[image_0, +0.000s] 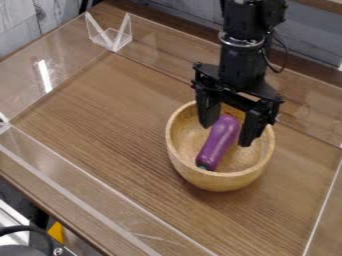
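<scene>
My black gripper (235, 100) hangs in the upper middle of the view, open, just over the back of a round wooden bowl (225, 178). In the bowl lies a long purple object (219, 140) with a dark green tip at its near end, tilted from upper right to lower left. The fingers straddle the space above its upper part; whether they touch it or the bowl I cannot tell.
A clear plastic holder (110, 30) stands at the back left. The wooden table (94, 130) is bare to the left and in front of the bowl. A wall runs along the back.
</scene>
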